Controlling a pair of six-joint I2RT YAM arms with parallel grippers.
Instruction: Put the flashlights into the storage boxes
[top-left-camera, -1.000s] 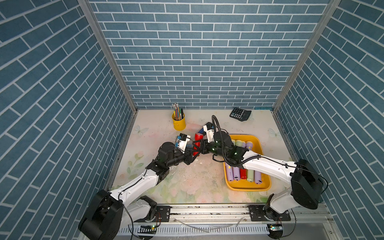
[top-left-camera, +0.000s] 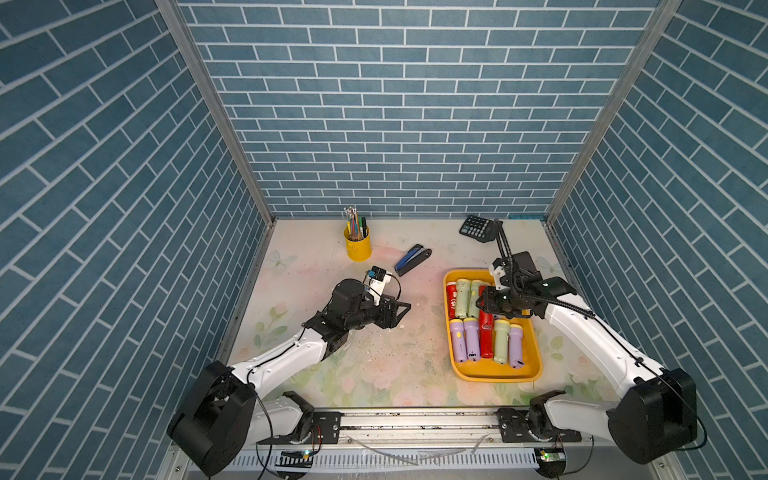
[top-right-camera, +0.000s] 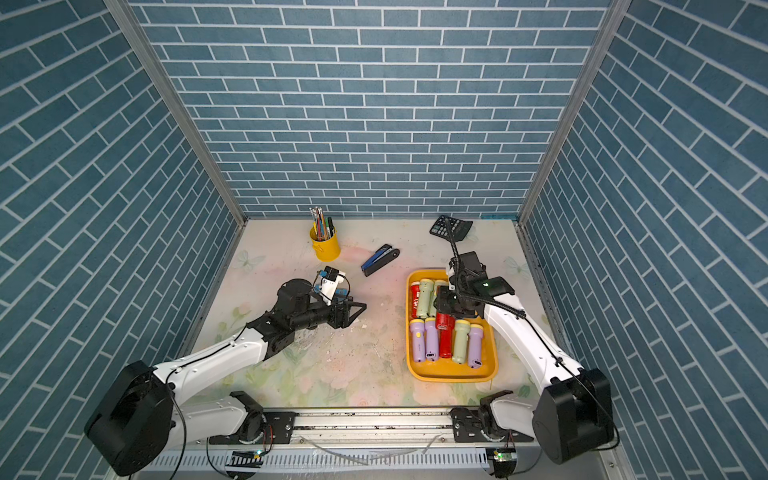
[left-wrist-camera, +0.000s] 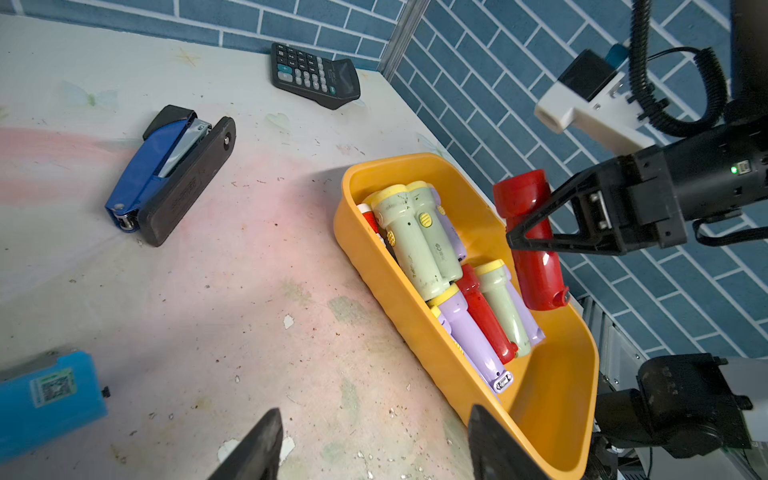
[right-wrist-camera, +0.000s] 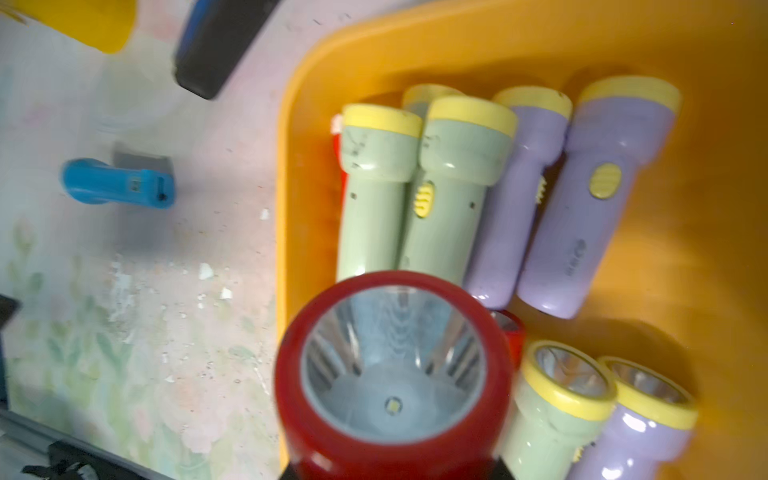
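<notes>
A red flashlight is held upright above the orange storage box (top-left-camera: 452, 368) by my right gripper, shut on its middle; the right wrist view looks down on its lens (right-wrist-camera: 392, 360). Inside the box lie several lilac, pale green and red flashlights. My left gripper stands open left of the box, its fingers apart with nothing between them. A blue flashlight (right-wrist-camera: 112, 184) is on the table near it, partly hidden by the left arm in the top views.
A blue-and-black stapler (top-left-camera: 412, 260), a yellow pen cup (top-left-camera: 358, 246) and a black calculator (top-left-camera: 478, 227) stand toward the back. The table between my left gripper and the box is clear.
My right gripper has moved right with the red flashlight, from beside my left gripper to over the box. The left gripper, earlier at that flashlight, has shifted slightly right.
</notes>
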